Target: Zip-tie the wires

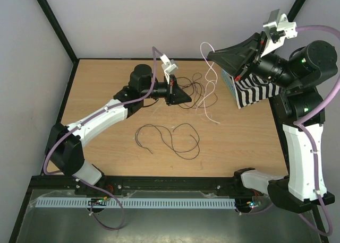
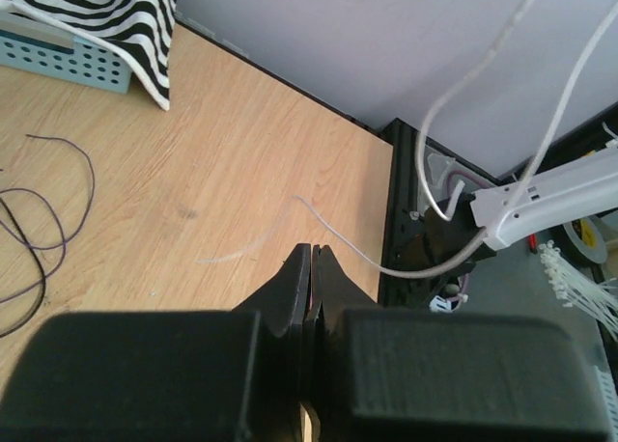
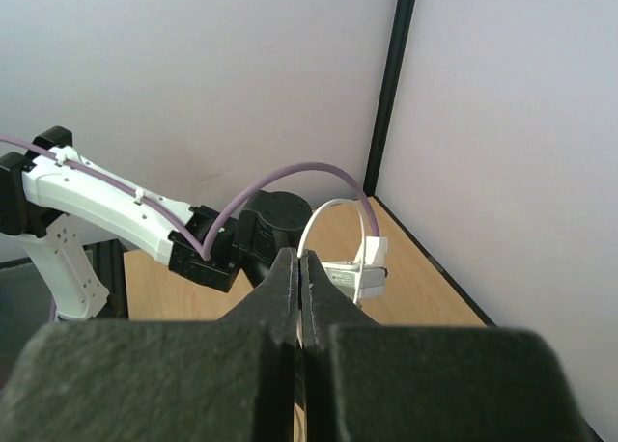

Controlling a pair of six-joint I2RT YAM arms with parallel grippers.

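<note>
My right gripper (image 1: pixel 209 55) is raised at the back right, shut on a long white wire (image 3: pixel 333 202) that loops out from its fingertips. The white wire (image 1: pixel 214 81) hangs down in twisted loops beside my left gripper (image 1: pixel 190 100). That left gripper is shut, its fingertips meeting with nothing between them. In the left wrist view the white wire (image 2: pixel 452 265) passes beyond and to the right of the fingertips, outside them. A dark wire coil (image 1: pixel 198 93) lies on the table behind the left gripper. Another dark wire (image 1: pixel 171 144) curves across the table nearer the front.
A blue basket (image 1: pixel 228 84) with a striped black-and-white cloth (image 1: pixel 249 92) stands at the back right. A bundle of thin white strips (image 2: pixel 575 286) lies off the table's edge in the left wrist view. The wooden table (image 1: pixel 239 147) is bare at front right.
</note>
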